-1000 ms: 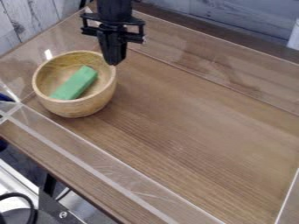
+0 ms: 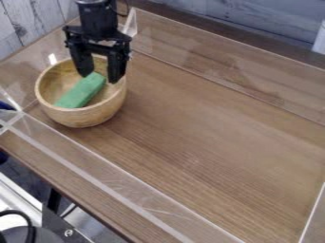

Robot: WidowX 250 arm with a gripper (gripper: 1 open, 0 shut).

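Observation:
A tan wooden bowl (image 2: 95, 113) sits at the left of the wooden table, holding a green block (image 2: 82, 91) that lies slanted inside it. My black gripper (image 2: 99, 73) hangs over the back of the bowl with its fingers apart and pointing down, open, behind and above the block. I see nothing between the fingers.
The wooden table (image 2: 210, 142) is clear to the right and in front of the bowl. A pale wall stands along the back. Black cables or parts lie at the lower left, beside the table's edge.
My gripper has come down and to the left, from above and behind the bowl to over its back part. The bowl and block look unmoved.

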